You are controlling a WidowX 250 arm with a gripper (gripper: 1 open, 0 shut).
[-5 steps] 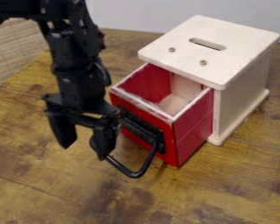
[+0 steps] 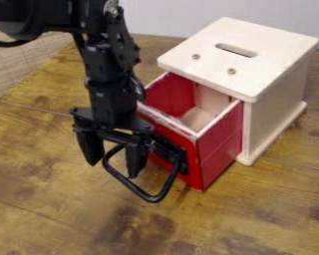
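A white wooden cabinet (image 2: 271, 95) stands at the back right, with a red drawer (image 2: 219, 149) pulled out toward the front left, showing a pale, empty-looking interior. Its front carries a black plate with a looped black handle (image 2: 155, 193). The black gripper (image 2: 113, 142) hangs at the left of the drawer front, just above and beside the handle; its fingers overlap the handle's upper part, and whether they touch it or hold it is unclear.
The wooden tabletop (image 2: 49, 204) is clear at the left and front. A light wall lies behind, with a woven panel at the far left edge.
The arm and gripper have moved right, toward the drawer front and handle, over the last second. The drawer and cabinet look unmoved.
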